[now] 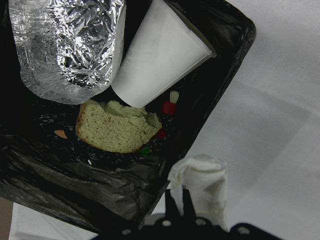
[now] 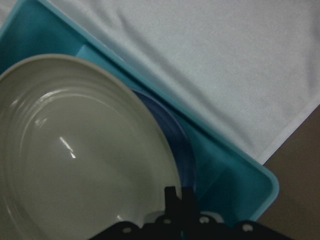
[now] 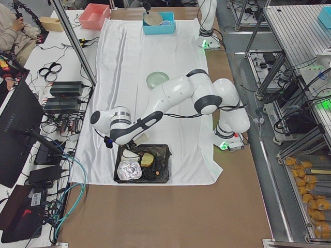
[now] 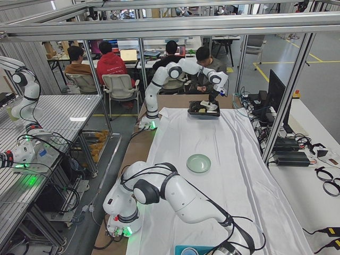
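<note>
My left gripper is shut on a crumpled white tissue (image 1: 202, 182) above the rim of a lined black bin (image 3: 162, 173). The bin holds a foil container (image 1: 65, 45), a white paper cup (image 1: 157, 57), a bread piece (image 1: 112, 127) and small scraps. At the far end, my right gripper is shut on the rim of a beige plate (image 2: 85, 160), over a teal box (image 2: 240, 180) with a blue dish (image 2: 177, 142) inside.
A green plate (image 4: 198, 163) lies mid-table on the white cloth (image 3: 124, 62). A pink box (image 3: 94, 16) is at the far left. A monitor, cables and a metal post line the left side; much of the cloth is clear.
</note>
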